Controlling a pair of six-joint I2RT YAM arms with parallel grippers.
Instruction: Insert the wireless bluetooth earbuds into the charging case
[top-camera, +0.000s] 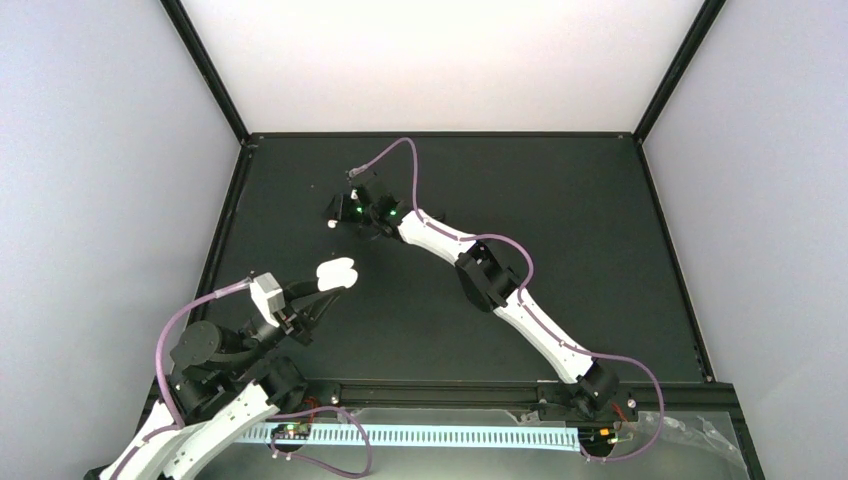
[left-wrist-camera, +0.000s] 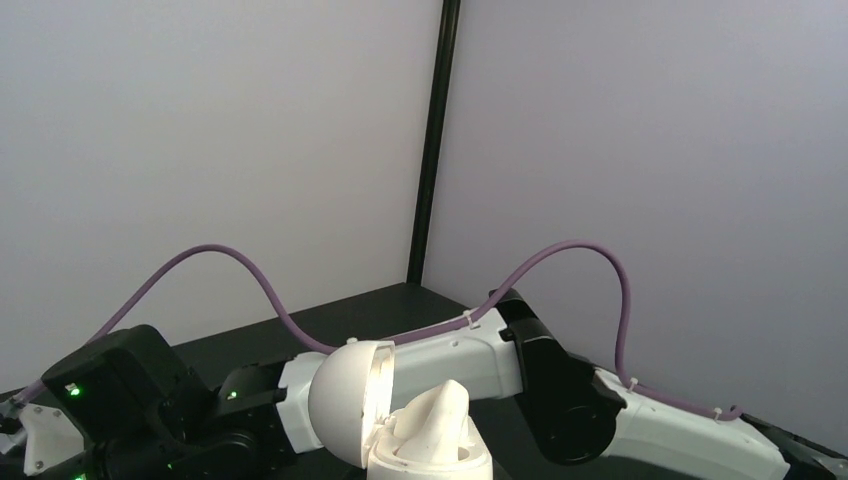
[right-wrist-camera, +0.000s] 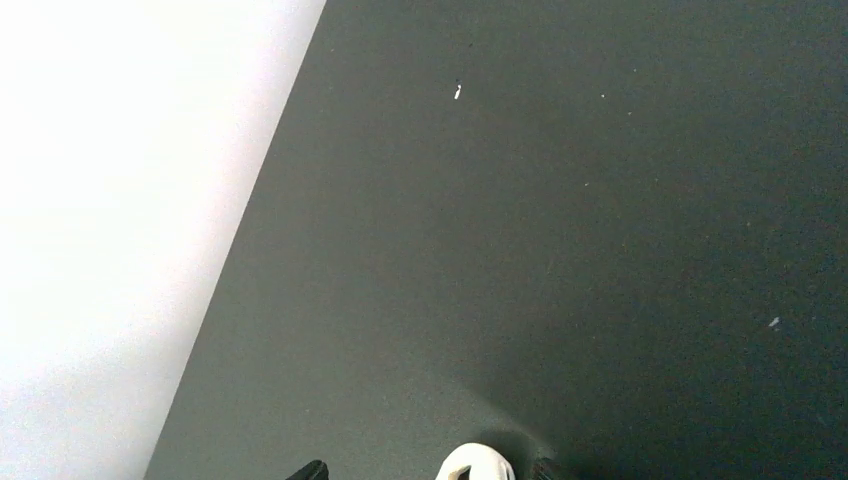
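Observation:
The white charging case (top-camera: 337, 274) is held above the table by my left gripper (top-camera: 326, 292), which is shut on it. In the left wrist view the case's lid (left-wrist-camera: 350, 402) stands open, and a white earbud-like piece (left-wrist-camera: 437, 425) sticks up from its base (left-wrist-camera: 430, 474). The left fingers are hidden there. A loose white earbud (top-camera: 332, 224) lies on the table near the back left. My right gripper is at that earbud, its fingers apart; the earbud (right-wrist-camera: 476, 461) shows between the fingertips, nearer one of them, and its lower part is cut off.
The black table (top-camera: 560, 220) is bare across its right side and middle front. A pale wall (right-wrist-camera: 120, 200) rises along the left side in the right wrist view. My right arm (top-camera: 485, 275) stretches diagonally across the table.

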